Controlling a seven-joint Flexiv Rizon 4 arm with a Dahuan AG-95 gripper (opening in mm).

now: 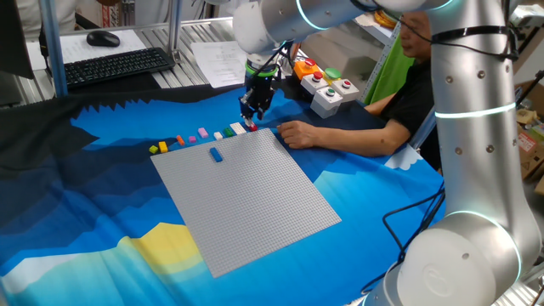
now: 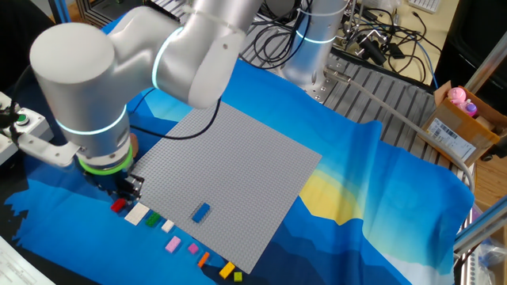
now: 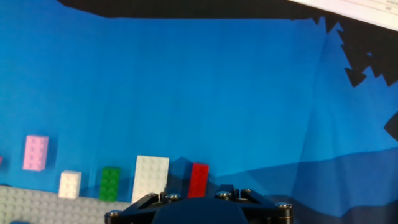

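Above the far edge of the grey baseplate [image 1: 246, 195], my gripper [image 1: 249, 116] points down close to the red brick [image 1: 252, 127]. In the wrist view the red brick [image 3: 198, 179] appears just ahead of the gripper, whose two fingers stand apart with a gap between them. The fingertips are partly hidden by the gripper's dark body, and their height over the brick is hard to judge. Left of the red brick lie a white brick [image 3: 150, 177] and a green brick [image 3: 109, 183]. One blue brick [image 2: 201, 213] sits on the baseplate.
A row of small bricks continues along the plate's edge, with pink [image 2: 173, 245], orange [image 2: 203, 260] and yellow [image 2: 227, 270] ones. A person's hand [image 1: 297, 134] rests near the plate's corner, close to my gripper. Button boxes [image 1: 325, 102] stand behind it.
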